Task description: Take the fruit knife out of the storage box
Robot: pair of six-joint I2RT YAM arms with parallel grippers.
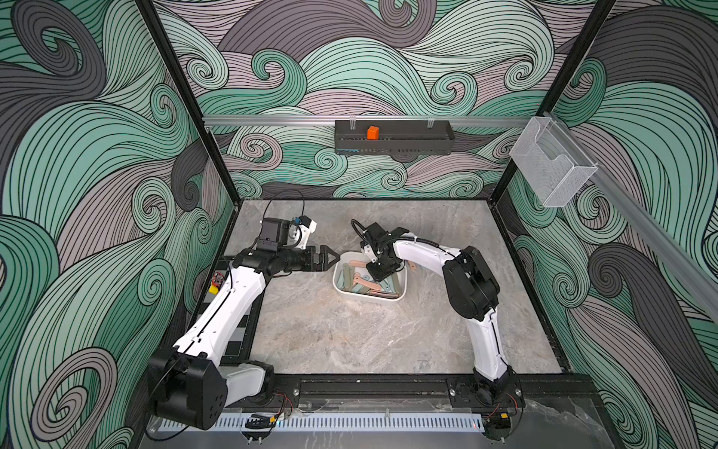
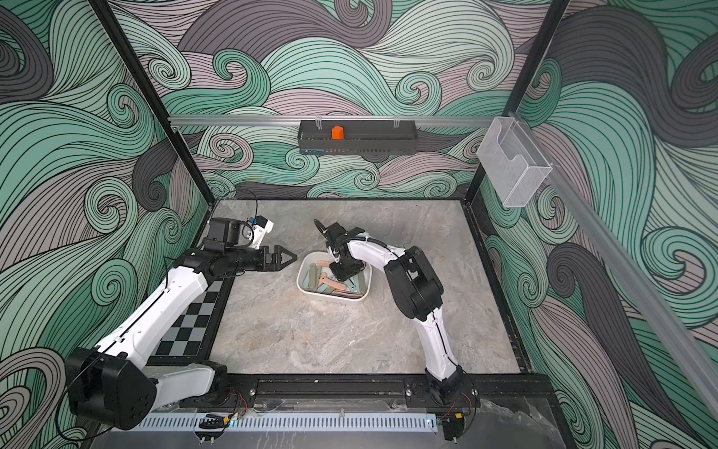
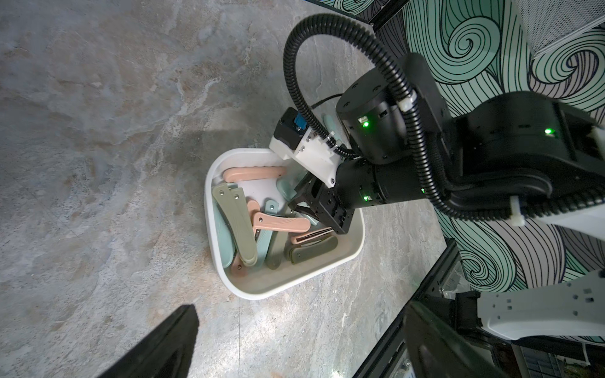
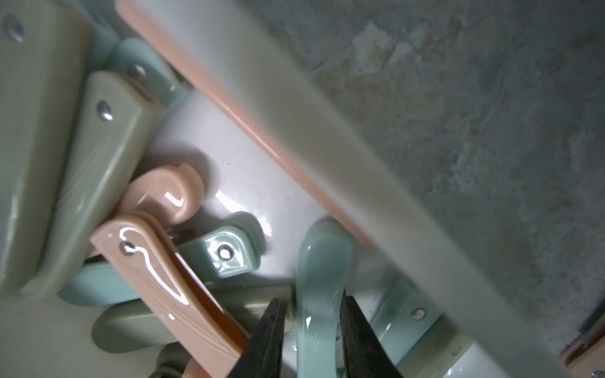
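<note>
A white storage box (image 3: 213, 217) full of folded fruit knives in pink, olive and pale blue-green stands mid-table. My right gripper (image 1: 380, 272) reaches down into it. In the right wrist view a blue-green knife (image 4: 322, 264) lies between the fingers of my right gripper. The fingers are partly open, with a narrow gap visible beside its handle. Whether either finger touches it cannot be told. To the left of the box my left gripper (image 1: 329, 258) is held wide open and empty, its dark fingers (image 3: 160, 343) blurred in its own wrist view.
A pink knife (image 4: 170, 289) and an olive knife (image 4: 208, 315) crowd the left of the right gripper; another blue-green knife (image 4: 403, 318) is close on its right. The box wall (image 4: 353, 157) rises nearby. In front of the box, the tabletop (image 1: 359, 336) is clear.
</note>
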